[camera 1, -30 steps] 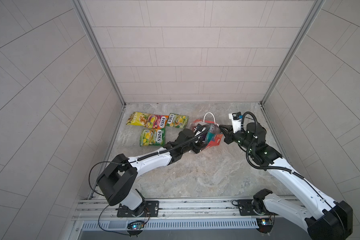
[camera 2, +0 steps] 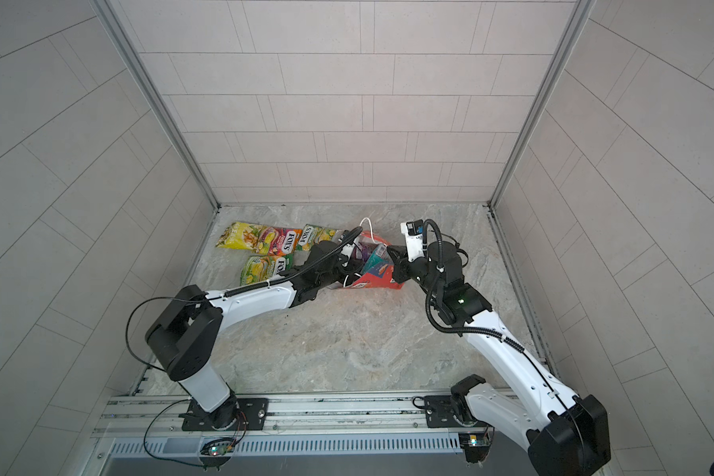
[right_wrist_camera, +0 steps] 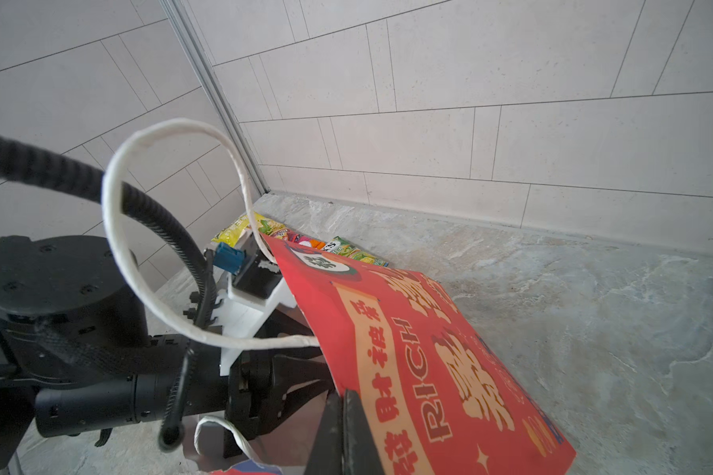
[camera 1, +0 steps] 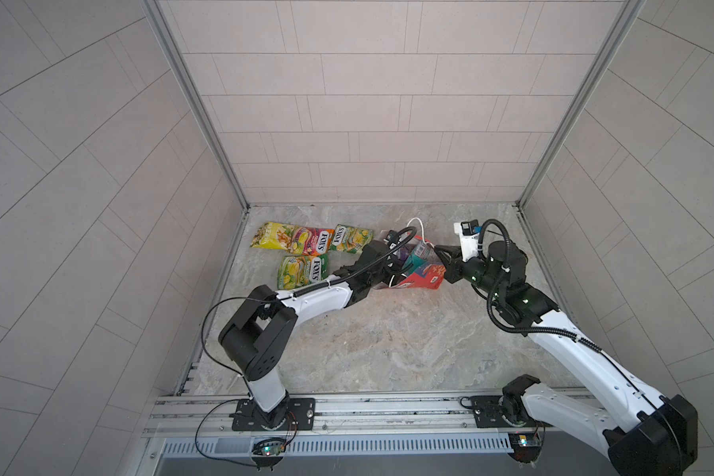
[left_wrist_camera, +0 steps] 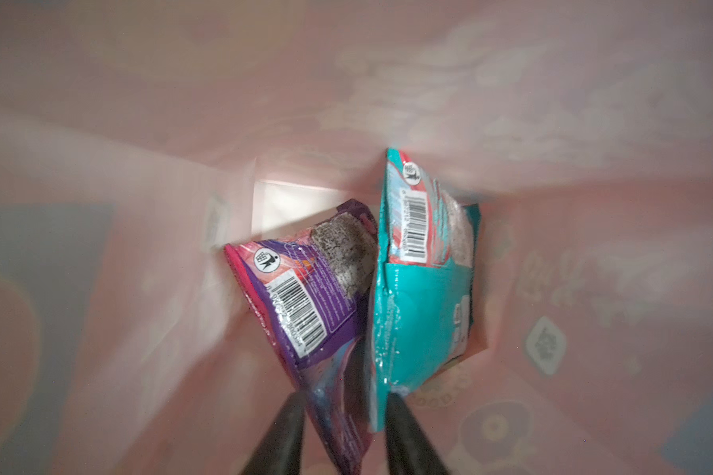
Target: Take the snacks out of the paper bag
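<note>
The red paper bag (right_wrist_camera: 420,364) with white cord handles lies on its side at the table's centre-right. In the left wrist view, a purple snack pack (left_wrist_camera: 301,301) and a teal snack pack (left_wrist_camera: 424,308) are inside it. My left gripper is inside the bag with fingers apart, straddling the lower ends of the packs; whether it grips either is unclear. My right gripper is shut at the bag's rim by the red paper; anything thin between its fingers is hard to make out.
A yellow pack (camera 1: 271,234), a pink pack (camera 1: 309,239) and two green packs (camera 1: 350,238) lie at the back left. The front of the grey tabletop (camera 1: 388,349) is clear. Tiled walls bound the back and sides.
My left arm has moved up and toward the back, its gripper further into the bag, and the bag and its handle have shifted slightly. The right arm has not visibly moved.
</note>
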